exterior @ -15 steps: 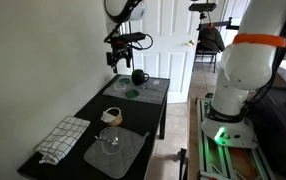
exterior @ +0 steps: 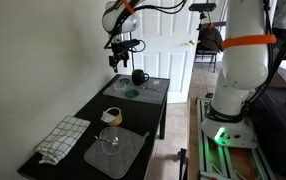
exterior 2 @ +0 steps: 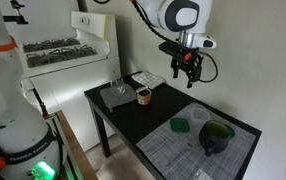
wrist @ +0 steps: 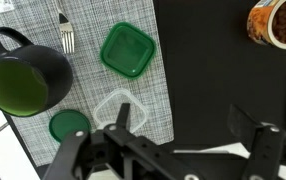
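Observation:
My gripper hangs open high above the far end of the black table, nothing between its fingers. In the wrist view a grey placemat lies below, bearing a green lidless-looking container [wrist: 128, 50], a clear square container [wrist: 121, 108], a round dark green lid [wrist: 69, 125], a fork [wrist: 66, 32] and a black mug [wrist: 28, 78] with a green inside. A can of brown beans or similar pieces [wrist: 278, 22] sits at the upper right. In exterior view 2 the gripper [exterior 2: 188, 68] is over the table, well clear of everything on it.
Toward the other end of the table are a grey tray [exterior: 114, 150] with a clear glass [exterior: 110, 140] on it and a checked cloth [exterior: 63, 139]. Bare black table [exterior 2: 148, 122] lies between the can and the placemat. A wall runs along one side.
Over the last second the arm has shifted slightly, staying high above the table. The things on the table have not moved.

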